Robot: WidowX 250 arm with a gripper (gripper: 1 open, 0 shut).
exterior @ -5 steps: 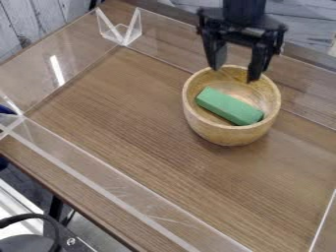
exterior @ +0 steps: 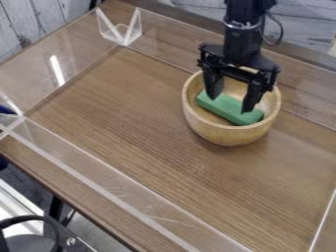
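My black gripper (exterior: 238, 81) hangs open at the top right, its fingers reaching down over a round wooden bowl (exterior: 231, 129). A green oblong object (exterior: 238, 112) lies inside the bowl, tilted diagonally, below and between the fingers. Part of the bowl's back is hidden by the gripper, and I cannot tell whether the fingertips touch the green object.
The wooden table (exterior: 105, 138) is largely clear to the left and front. A small white wireframe-like shape (exterior: 120, 25) is at the back left. A black cable or stand part shows at the bottom left edge.
My gripper has come down and forward from the back, now reaching into the bowl over the green object. The bowl looks essentially in the same place.
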